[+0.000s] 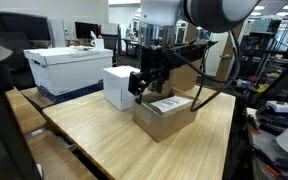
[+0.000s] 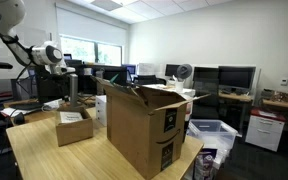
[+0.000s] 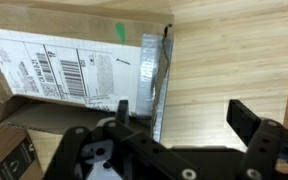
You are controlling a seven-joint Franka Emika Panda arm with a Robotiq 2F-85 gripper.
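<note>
A small open cardboard box [image 1: 164, 123] stands on the wooden table, with a white printed label [image 3: 74, 70] on a flap or panel. My gripper [image 1: 149, 88] is above the box's near-left edge in exterior view 1. Seen from the wrist, the gripper is open; one finger [image 3: 122, 112] is on the box side and the other [image 3: 242, 118] over bare table. The box's edge [image 3: 162, 80] runs between them, and no grip on it shows. In exterior view 2 the same box [image 2: 74, 133] sits at the table's far left.
A white box [image 1: 119, 88] stands behind the small box, and a larger white storage box [image 1: 64, 72] farther back. A big brown carton [image 2: 149, 132] occupies the table's other side. Bare tabletop [image 1: 109, 135] lies left of the small box.
</note>
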